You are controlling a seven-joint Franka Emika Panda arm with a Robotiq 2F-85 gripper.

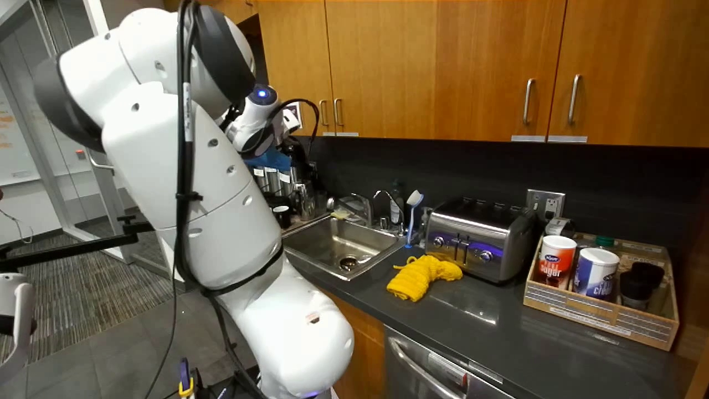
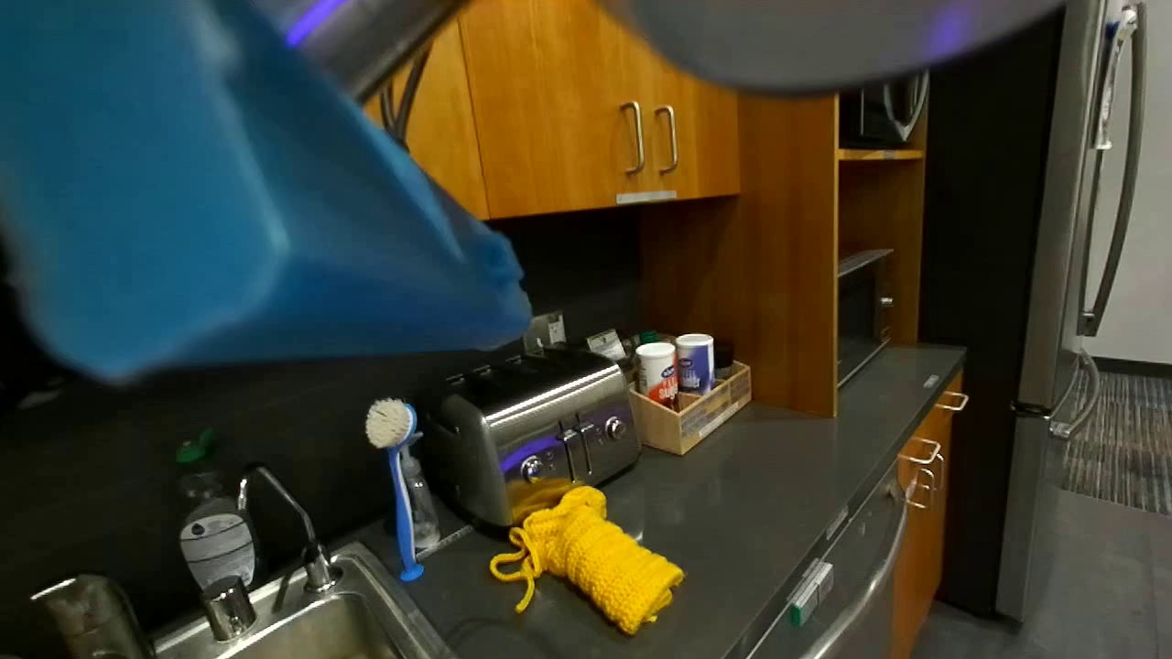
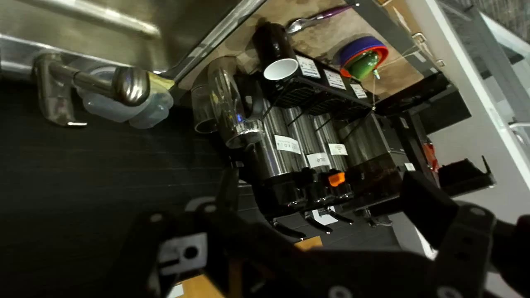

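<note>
In the wrist view my gripper stands open, its two dark fingers wide apart and nothing held between them. Beyond them, at the back of the counter, are several steel dispensers, a black mug and a glass pitcher. In exterior view 1 the arm is folded, and the hand is up near the dispensers, left of the sink; the fingers are hidden there. A rolled yellow knit cloth lies on the counter before the steel toaster, well away from the gripper.
A blue part near the hand fills the upper left of exterior view 2. Beside the toaster stands a dish brush. A cardboard box holds sugar and creamer canisters. Upper cabinets overhang the counter; its right front is clear.
</note>
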